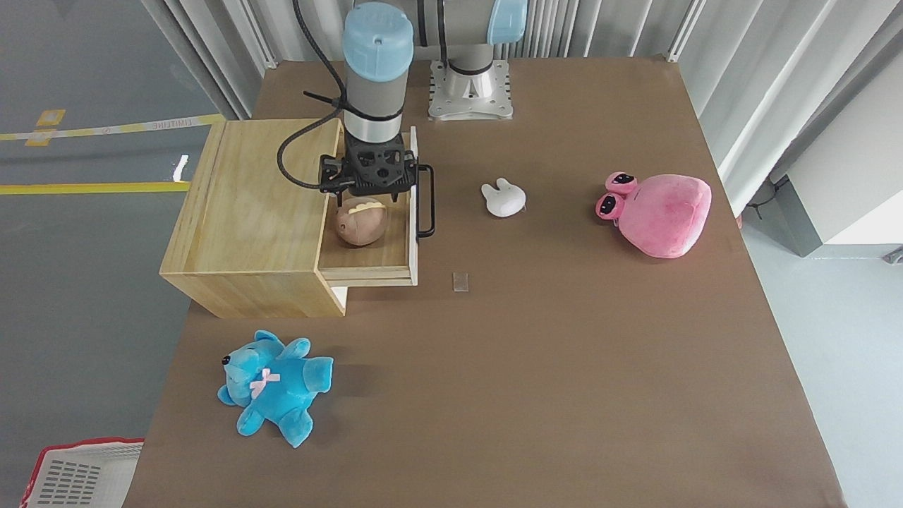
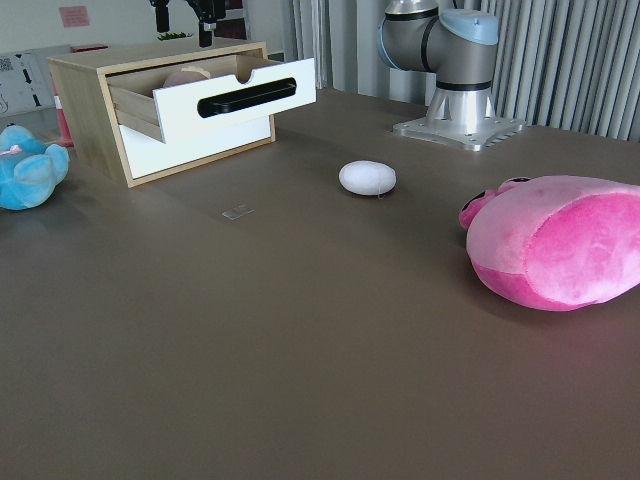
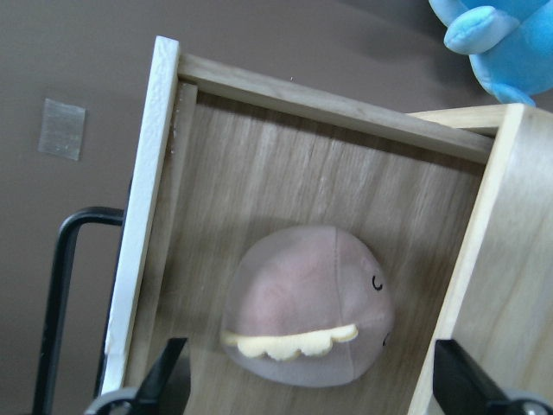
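A wooden cabinet point(image 1: 245, 200) has its drawer point(image 3: 333, 173) pulled out, white-fronted with a black handle point(image 1: 429, 202). In the drawer lies a round pinkish plush point(image 3: 308, 304) with a cream frill. My gripper is open above the drawer, its fingers apart at the bottom of the wrist view, nothing between them at their height; the plush lies lower, on the drawer floor.
A blue bear point(image 1: 286, 385) lies toward the front, a small white bunny plush point(image 1: 504, 200) right of the drawer, a pink plush point(image 1: 662, 216) farther right, and a small clear square point(image 1: 461, 282) on the table. The middle and front right are clear.
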